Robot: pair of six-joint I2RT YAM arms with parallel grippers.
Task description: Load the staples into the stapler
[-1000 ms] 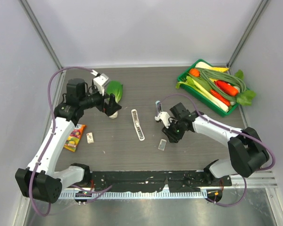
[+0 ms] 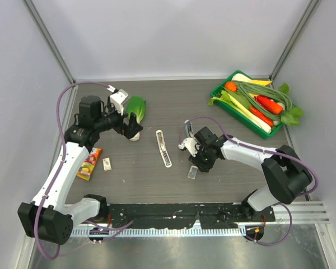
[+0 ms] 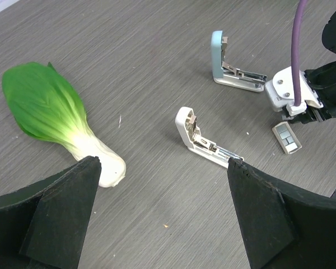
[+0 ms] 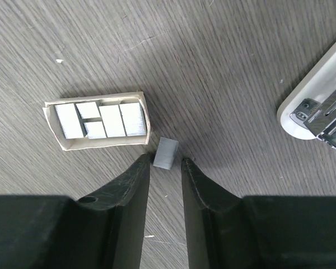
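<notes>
A small grey staple strip [image 4: 166,152] lies on the table between the fingertips of my right gripper, which is part open. Beside it is a paper box of white staple strips, also seen right of centre in the left wrist view. An open white stapler [image 3: 186,130] stands at the middle. A blue open stapler stands behind the right gripper, and a stapler's end [image 4: 302,101] shows in the right wrist view. My left gripper [image 2: 128,129] hangs open at the left, with nothing between its fingers.
A leafy vegetable [image 3: 50,106] lies near the left gripper. A green basket of vegetables [image 2: 218,106] sits at the back right. A snack packet [image 2: 88,165] and small box [image 2: 106,163] lie at the left. The front middle is clear.
My right arm has come lower and slightly toward the front, beside the staple box. The left arm looks unchanged.
</notes>
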